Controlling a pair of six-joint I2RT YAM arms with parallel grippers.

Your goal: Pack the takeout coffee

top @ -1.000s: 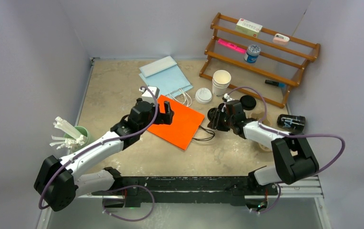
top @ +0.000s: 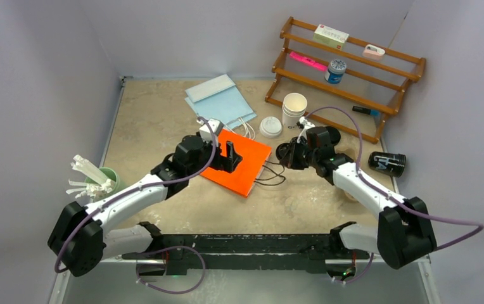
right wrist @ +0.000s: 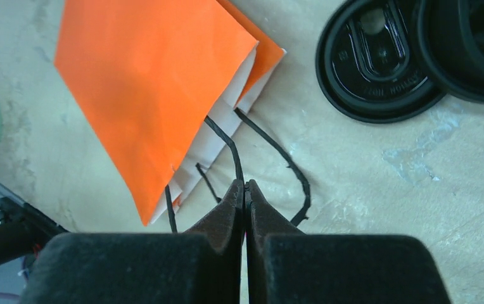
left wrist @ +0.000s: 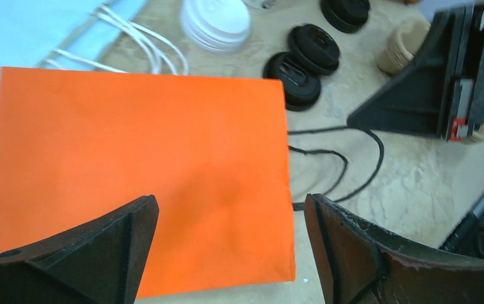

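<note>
An orange paper bag (top: 233,177) lies flat mid-table, its black cord handles (right wrist: 279,147) spreading to the right. My left gripper (top: 227,151) hovers open over it, empty. My right gripper is shut above the handles; whether a cord is between its tips is hard to tell, and none shows clearly held. Black lids (right wrist: 375,76) lie beside the bag. A white lid (top: 270,125), white cups (top: 294,107) and a light blue bag (top: 217,104) lie behind.
A wooden rack (top: 344,92) stands at back right. A dark cylinder (top: 386,163) lies at the right, a green container with wrapped items (top: 109,177) at the left. The front table is clear.
My right arm has lifted and extended, its gripper shifting slightly. My left gripper has moved a little right and down in the top view. The cord handles look more spread.
</note>
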